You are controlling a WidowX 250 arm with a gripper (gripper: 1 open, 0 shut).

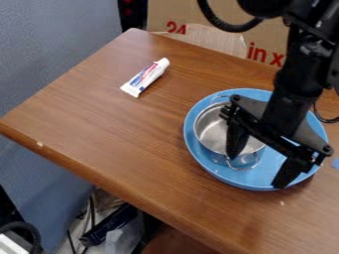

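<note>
A black gripper (259,149) hangs low over the blue plate (203,165) at the right, its fingers around or over a small steel pot (212,129), which it partly hides. The gripper looks spread wide; whether it grips the pot cannot be told. A white toothpaste tube (145,77) lies on the wooden table to the upper left.
The left part of the wooden table (93,124) is otherwise clear. Cardboard (212,15) stands at the back. Beyond the table's left edge are a grey-blue surface and dark clutter at the bottom left.
</note>
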